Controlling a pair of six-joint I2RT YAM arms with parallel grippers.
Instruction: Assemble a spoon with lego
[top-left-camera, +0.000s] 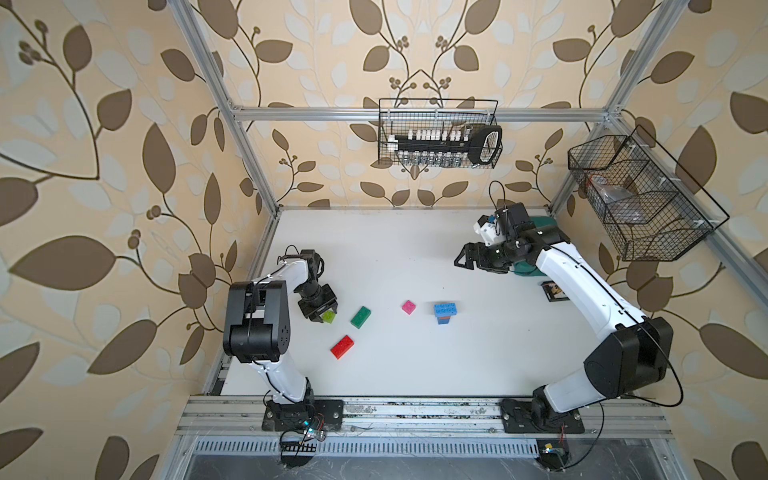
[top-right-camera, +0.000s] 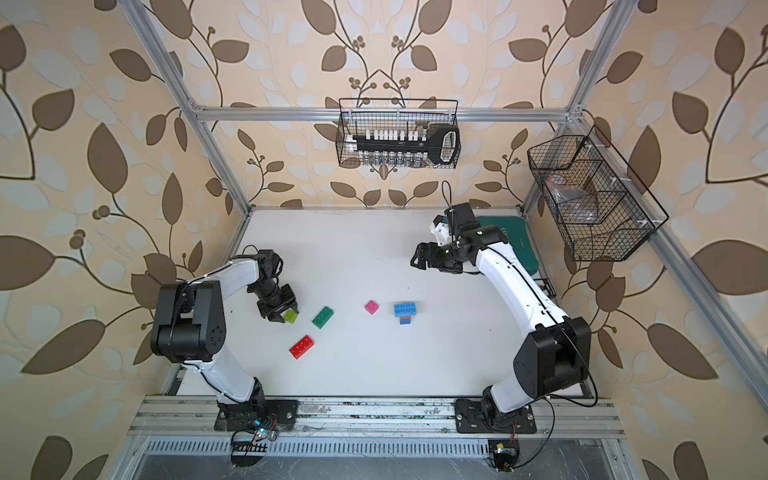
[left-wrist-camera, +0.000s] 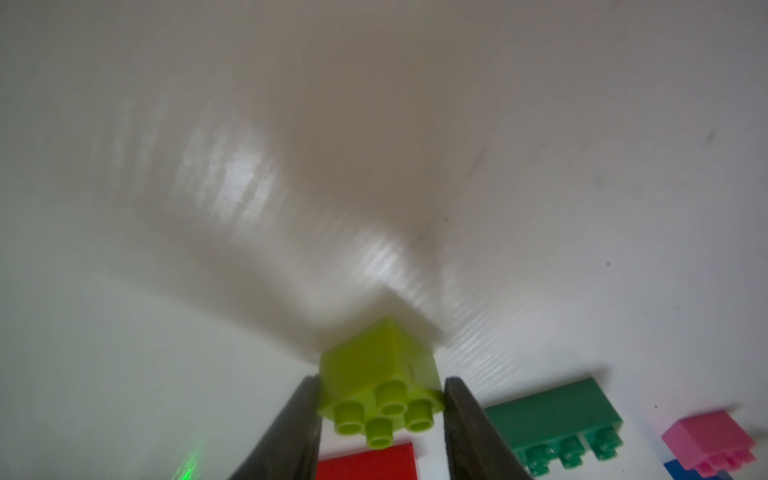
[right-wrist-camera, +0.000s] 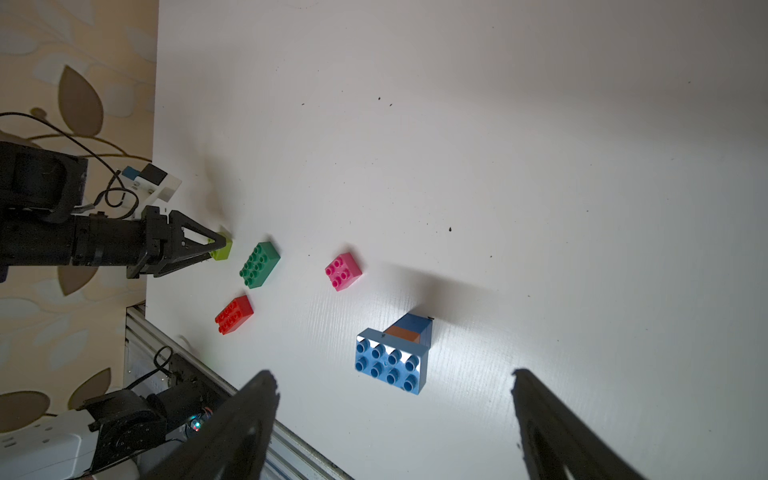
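The lime brick (left-wrist-camera: 376, 360) rests on the white table at the left, studs and two sides showing. My left gripper is partly closed, with a fingertip at either side corner of the brick; whether both press on it cannot be told. A red brick (top-left-camera: 342, 346) and a green brick (top-left-camera: 361, 317) lie close by, to its right. Farther right come a small pink brick (right-wrist-camera: 343, 272) and a stacked piece (right-wrist-camera: 392, 360), a blue brick on a narrower orange and blue column. My right gripper hangs open and empty above the table.
A dark green mat or board (top-right-camera: 512, 240) lies at the back right, partly behind the right arm. Wire baskets (top-left-camera: 438, 134) hang on the frame above. The table's back middle is clear.
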